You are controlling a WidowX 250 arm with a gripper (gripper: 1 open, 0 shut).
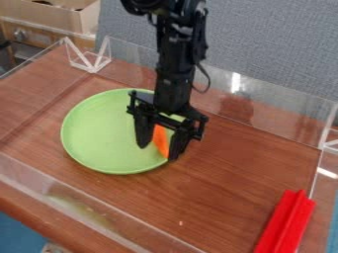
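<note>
My black gripper point(160, 132) is low over the green plate point(99, 131), its two fingers on either side of an orange carrot point(161, 140) that lies on the plate's right part. The carrot is mostly hidden by the gripper. Whether the fingers touch it is not clear.
A long red object point(287, 225) lies at the front right of the wooden table point(218, 203). Clear low walls edge the table, with white brackets point(87, 57) at the back left. A box point(53, 15) stands beyond. The middle right of the table is bare.
</note>
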